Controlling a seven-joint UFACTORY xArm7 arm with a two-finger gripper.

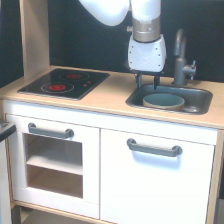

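My gripper (147, 83) points down over the left rear side of the sink (203, 98). Its two fingers (139, 78) stand apart, and nothing shows between them. A round grey-green dish (163, 102), perhaps a pan or plate, lies in the basin, in front of the fingertips and a little to their right. I see a gap between the gripper and the dish in this view; the exact depth is hard to judge.
A dark tap (180, 60) rises behind the sink, close to the gripper's right. The black cooktop (66, 83) is at the left, with clear wooden counter (105, 97) between. Below are an open-looking cabinet (55, 165) and a white door (150, 185).
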